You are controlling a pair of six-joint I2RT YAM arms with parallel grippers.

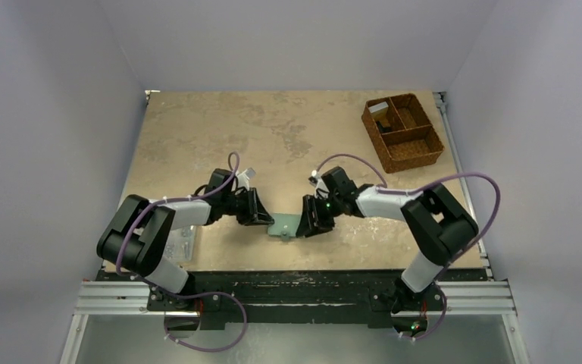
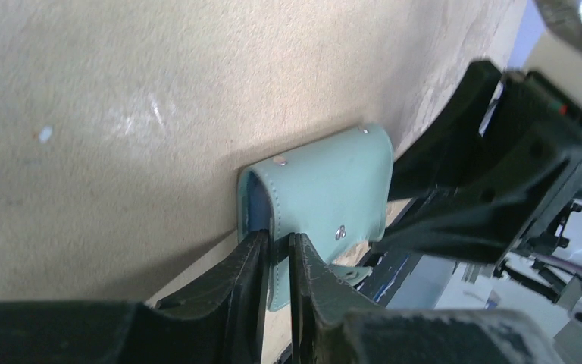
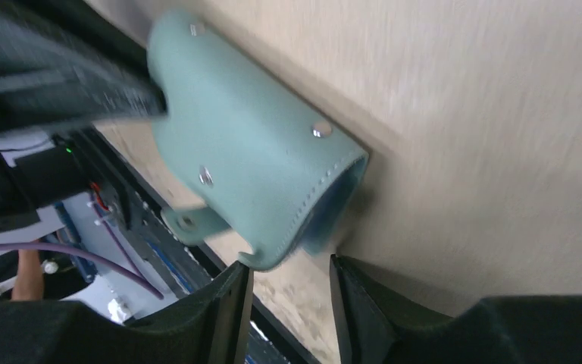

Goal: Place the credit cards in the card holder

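A mint-green card holder (image 1: 285, 222) lies near the table's front middle, between my two grippers. In the left wrist view its folded leather (image 2: 330, 182) shows metal studs and a small strap tab at the front. My left gripper is shut on the near edge of its flap. At the opposite end my right gripper stands part open, the card holder's open edge (image 3: 303, 205) just ahead of its fingertips. No loose credit card can be made out in these views.
A brown wicker basket (image 1: 409, 155) with compartments stands at the back right; a white item (image 1: 379, 108) lies in one of them. A clear plastic tray (image 1: 179, 244) sits at the left, partly under the left arm. The table's middle back is bare.
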